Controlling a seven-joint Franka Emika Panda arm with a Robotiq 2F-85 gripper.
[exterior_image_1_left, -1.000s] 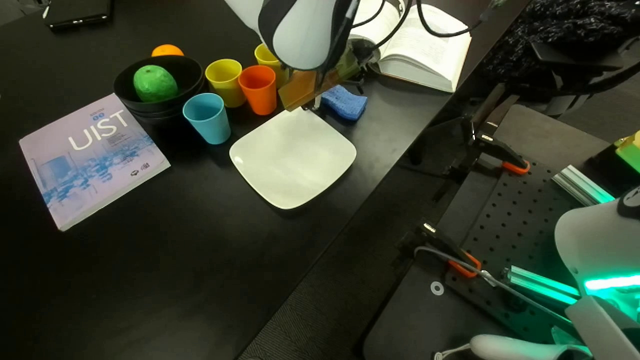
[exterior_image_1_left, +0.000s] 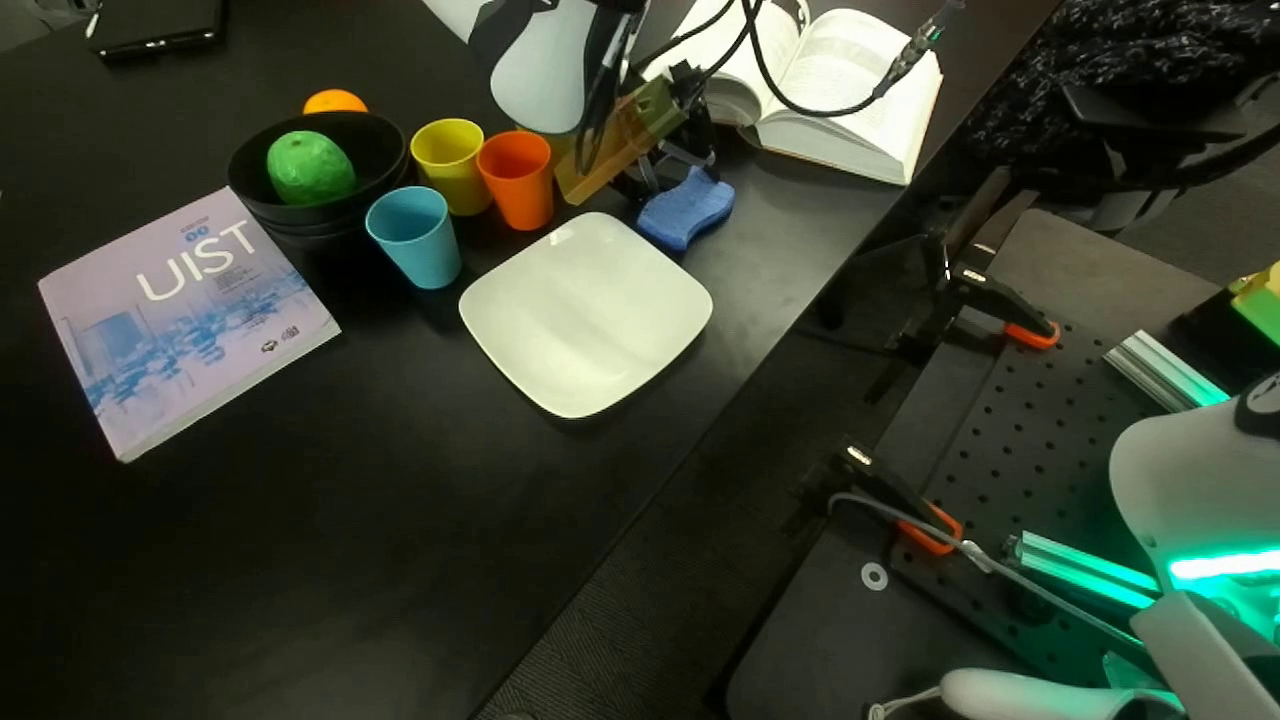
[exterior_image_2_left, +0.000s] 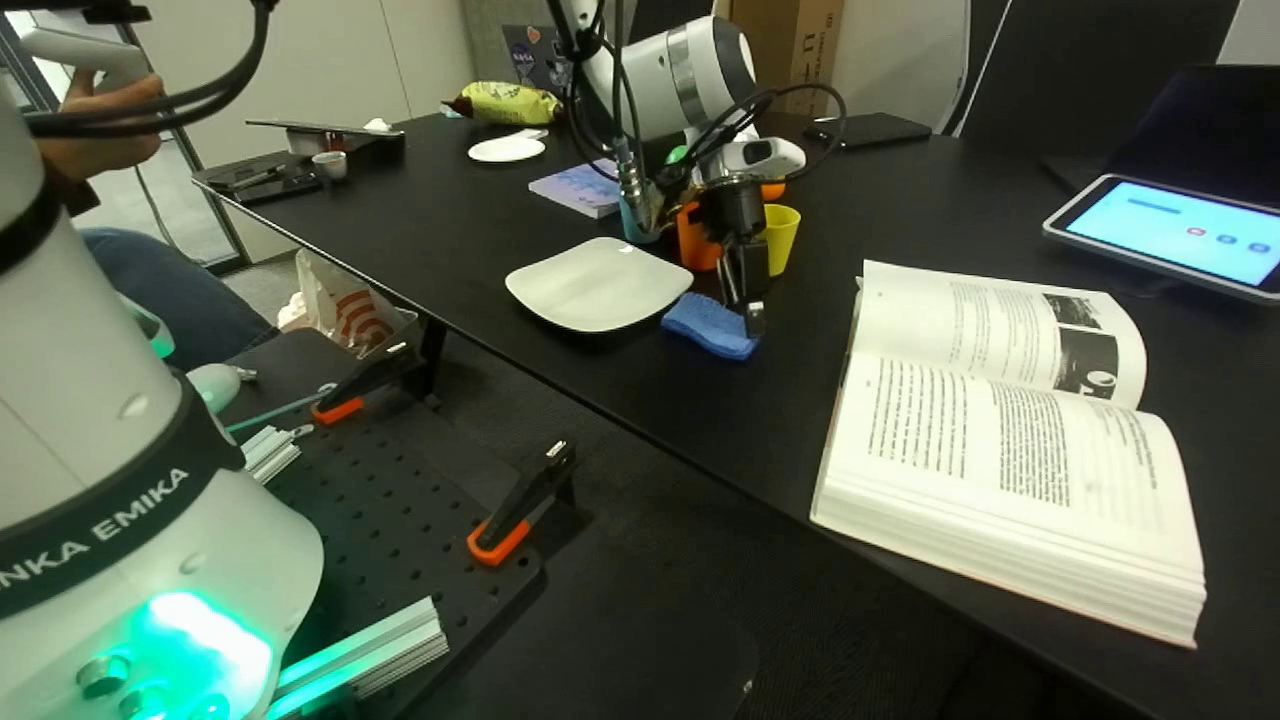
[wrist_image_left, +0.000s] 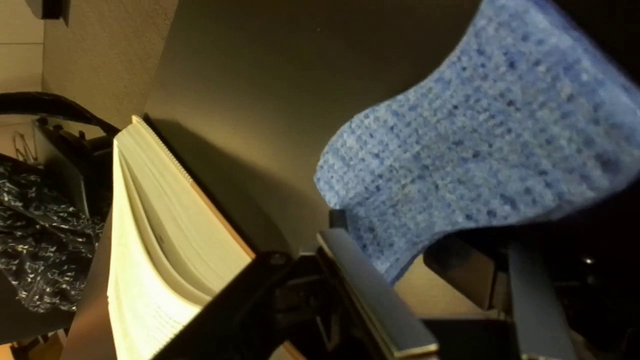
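A blue sponge (exterior_image_1_left: 686, 209) with a curved, waisted outline lies on the dark table, beside the right corner of a white square plate (exterior_image_1_left: 585, 314). Low over the sponge is my gripper (exterior_image_2_left: 746, 314). In the wrist view, the sponge (wrist_image_left: 474, 138) fills the upper right, and its lower edge reaches the gripper. The fingers (wrist_image_left: 378, 294) stand apart, one on each side of the sponge's lower edge, with a gap still showing. Whether either finger touches the sponge, I cannot tell.
Close by stand an orange cup (exterior_image_1_left: 518, 180), a yellow cup (exterior_image_1_left: 450, 166) and a blue cup (exterior_image_1_left: 415, 238). Black bowls (exterior_image_1_left: 246, 192) hold a green fruit. An open book (exterior_image_2_left: 1008, 444) lies near the table edge. The table's front left is clear.
The arm and gripper have shifted left and slightly up in exterior view 1, over the sponge. A second yellow cup is now hidden behind the arm, while more of the sponge shows.
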